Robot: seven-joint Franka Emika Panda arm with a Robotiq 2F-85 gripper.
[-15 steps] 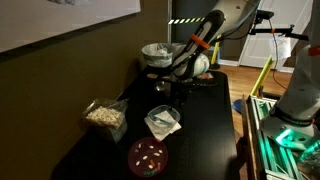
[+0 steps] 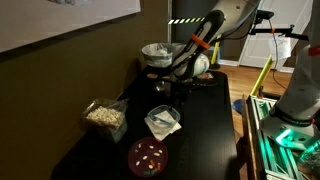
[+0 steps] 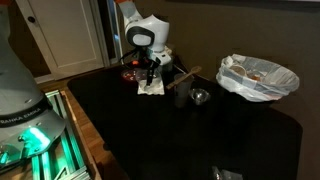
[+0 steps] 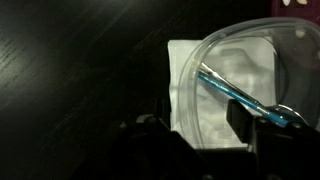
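A clear plastic container rests on a white napkin. Inside it lies a shiny utensil with a blue section. The same container shows in exterior view 1. My gripper is open above the container's near side, its dark fingers spread across the rim as seen from the wrist. Whether the fingertips touch the rim cannot be told. In exterior view 2 the arm's gripper hangs over the napkin and hides much of the container.
A dark red plate with small pieces lies close to the container. A bag of light bits stands by the wall. A white-lined basket, a metal bowl and a wooden spoon are farther off. Much of the black table is bare.
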